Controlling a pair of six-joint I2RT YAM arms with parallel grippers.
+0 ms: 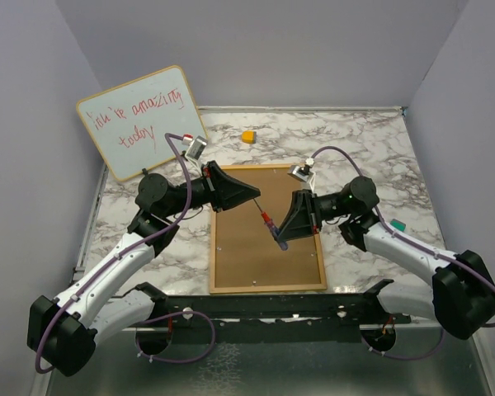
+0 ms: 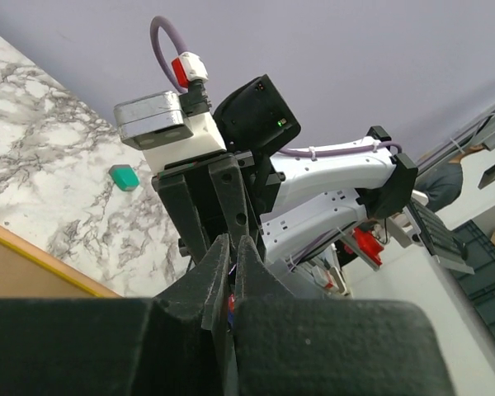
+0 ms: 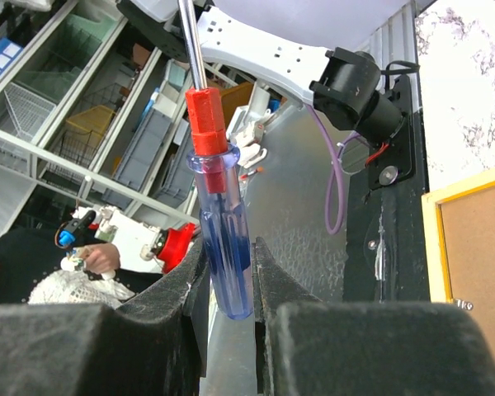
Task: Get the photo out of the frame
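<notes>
Between my two arms a screwdriver (image 1: 270, 225) is held up at a slant, with a red collar, a clear blue handle (image 3: 224, 231) and a metal shaft (image 3: 191, 41). My left gripper (image 1: 256, 195) is shut on the shaft end; in the left wrist view its fingers (image 2: 200, 285) are together and hide most of the tool. The handle is gripped by my right gripper (image 1: 280, 235), which is shut on it. Below both lies the wooden frame (image 1: 213, 264), back side up, its brown backing board (image 1: 256, 260) in place. Small metal clips (image 3: 462, 304) sit along its edge.
A whiteboard with red writing (image 1: 140, 124) leans at the back left. An orange-yellow block (image 1: 248, 136) lies behind the frame and a green block (image 1: 398, 225) to its right. Bare marble tabletop (image 1: 371, 140) shows at the back right.
</notes>
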